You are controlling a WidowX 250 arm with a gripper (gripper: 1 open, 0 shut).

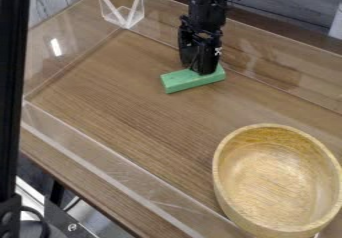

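My black gripper (199,52) reaches down from the top of the camera view to a green block (185,80) lying on the wooden table (120,132). Its lower end is over the block and hides the block's back middle part. The fingers are dark and small here, so I cannot tell whether they are open or what, if anything, is between them.
A large pale yellow bowl (277,182) takes up the lower right. A clear V-shaped plastic object (123,10) is at the upper left. Dark equipment and cables edge the lower left. The middle and lower middle of the table are clear.
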